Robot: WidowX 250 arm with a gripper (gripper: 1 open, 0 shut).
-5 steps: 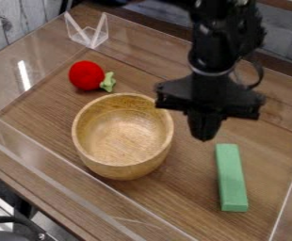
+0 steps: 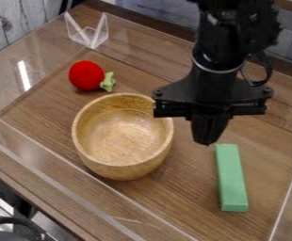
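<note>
My gripper (image 2: 212,132) hangs in the centre right of the view, large and dark, shut with nothing visible between its fingers. A wooden bowl (image 2: 123,151) sits on the table to its lower left. A green block (image 2: 231,176) lies flat below the gripper on the right. A red ball (image 2: 89,75) rests at the upper left, behind the bowl.
The wooden table (image 2: 60,198) has bare room at the front and along the right. A clear plastic object (image 2: 83,28) stands at the back left, near the table's edge.
The gripper has shifted slightly and now looms a little larger. A small green item seen beside the red ball a second ago is still visible. The bowl and block have not moved.
</note>
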